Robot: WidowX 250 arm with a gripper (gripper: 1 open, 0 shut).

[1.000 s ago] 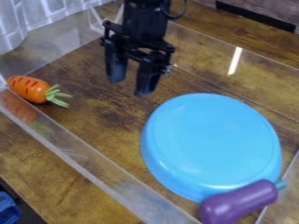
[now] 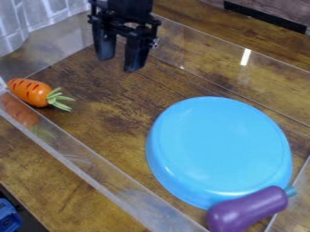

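My black gripper [image 2: 119, 53] hangs at the upper middle of the camera view, above bare wood, its two fingers apart with nothing visible between them. An orange toy carrot [image 2: 34, 92] with green leaves lies at the left by the clear wall. A blue round plate [image 2: 218, 145] fills the right middle. A purple toy eggplant [image 2: 246, 208] lies at the bottom right, beside the plate's edge.
Clear plastic walls [image 2: 115, 177] run round the wooden work surface [image 2: 109, 127]. The centre and the back right are free. Something blue [image 2: 10, 217] sits outside at the bottom left corner.
My gripper has moved up in the view, toward the back, and somewhat left. The carrot, plate and eggplant have stayed put.
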